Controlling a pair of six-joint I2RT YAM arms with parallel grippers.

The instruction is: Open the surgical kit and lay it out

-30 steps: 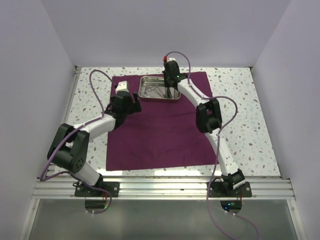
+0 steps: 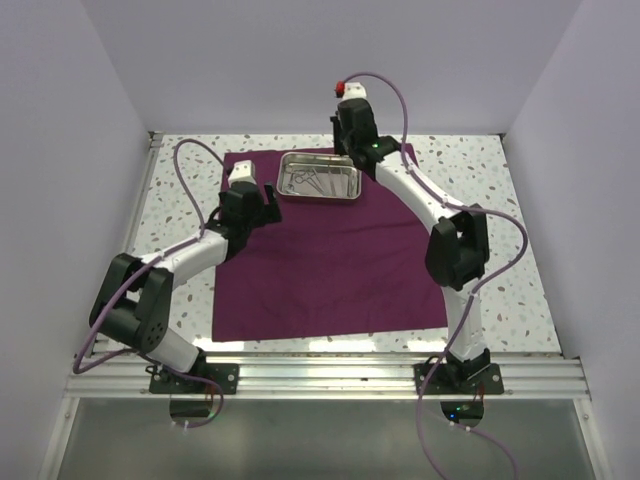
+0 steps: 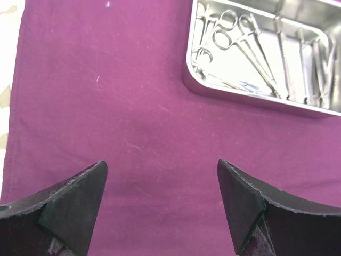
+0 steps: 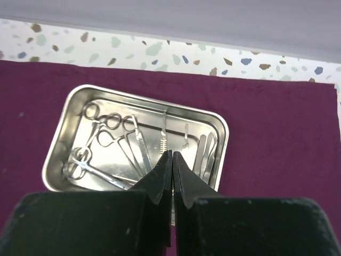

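Note:
An open steel tray lies on the purple drape, holding scissor-like ringed instruments, scalpel handles and flat slim tools. My left gripper hangs left of the tray; in the left wrist view its two fingers stand wide apart over bare cloth. My right gripper is raised above the tray, fingertips shut together with nothing seen between them.
The drape has wide free room in front of the tray. Speckled table surface borders it on both sides, and a grey wall stands behind.
My right arm has risen and shifted toward the back and right, away from low over the tray. The left arm is nearly still.

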